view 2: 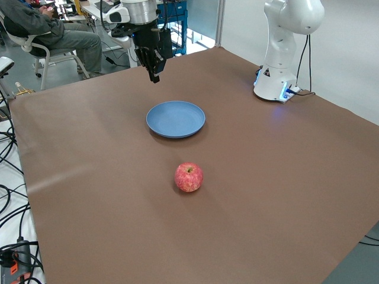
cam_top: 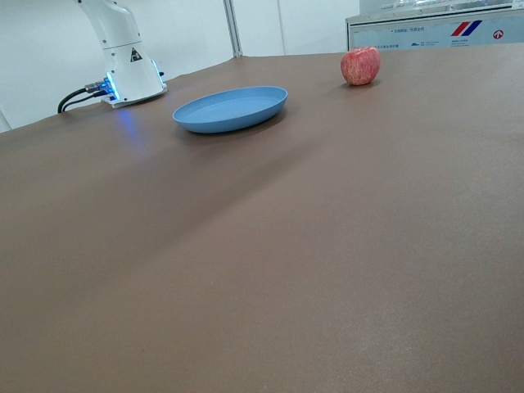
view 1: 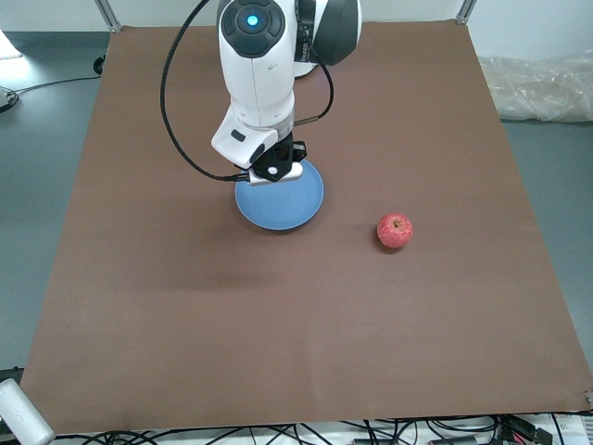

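Note:
A red apple point(view 1: 395, 231) rests on the brown table, apart from a round blue plate point(view 1: 278, 206), to its right in the left view. The same apple point(view 2: 189, 177) is in front of the plate point(view 2: 175, 119) in the right view. My gripper point(view 2: 154, 76) hangs high near the far side of the plate; whether its fingers are open or shut is unclear. In the left view the arm hides it and part of the plate. The top view shows the plate point(cam_top: 229, 109) and apple point(cam_top: 360, 66), without the gripper.
The brown table point(view 1: 306, 324) is otherwise clear. My white arm point(view 2: 275, 71) stands at the edge on the right in the right view. Cables run along the table's outside edge. A seated person and chair are beyond it.

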